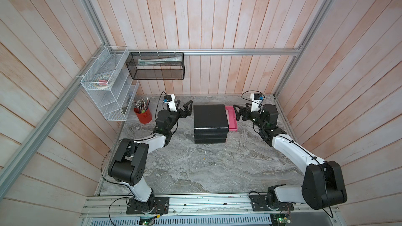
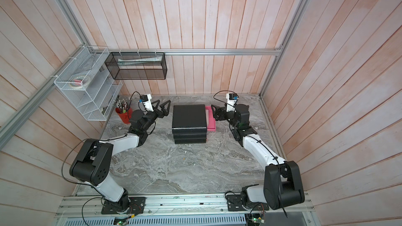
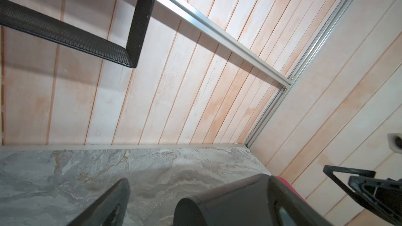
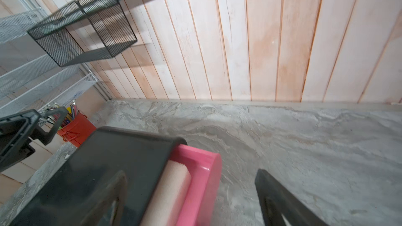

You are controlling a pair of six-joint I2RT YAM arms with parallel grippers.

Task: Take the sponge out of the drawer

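Observation:
The black cabinet [image 1: 210, 117] stands mid-table, its pink drawer [image 4: 206, 184] pulled part way out on the right side. Inside the drawer lies a pale sponge [image 4: 169, 192], partly covered by the cabinet's top. My right gripper [image 1: 237, 112] hovers over the drawer, open and empty; in the right wrist view its two blurred fingers [image 4: 276, 200] stand wide apart on either side of the sponge and drawer. My left gripper [image 1: 189, 103], also open and empty, is just left of the cabinet, whose dark top shows between its fingers in the left wrist view.
A red pot of pens [image 1: 143, 115] stands at the back left, below white wire shelves [image 1: 109, 85]. A black mesh basket [image 1: 155, 71] hangs on the back wall. The table's front and right stretches are bare.

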